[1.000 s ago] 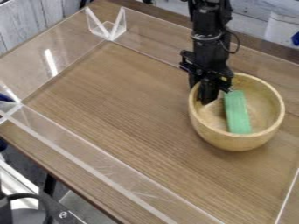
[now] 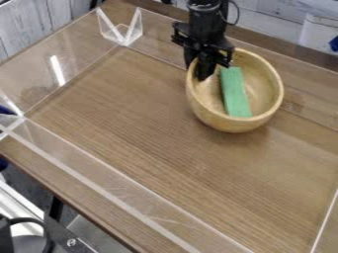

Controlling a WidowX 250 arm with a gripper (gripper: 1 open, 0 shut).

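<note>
A tan round bowl [image 2: 246, 114] with a green oblong object [image 2: 234, 91] inside is at the upper middle right of the camera view. My black gripper [image 2: 201, 61] is shut on the bowl's left back rim, the bowl tilted toward the camera. The exact fingertips are hard to make out.
The wooden table [image 2: 132, 138] is mostly clear to the left and front. A clear plastic piece [image 2: 119, 28] is at the back left. Black cables [image 2: 20, 239] lie at the lower left corner.
My gripper and the bowl have moved toward the back and left, with the green object staying inside the bowl.
</note>
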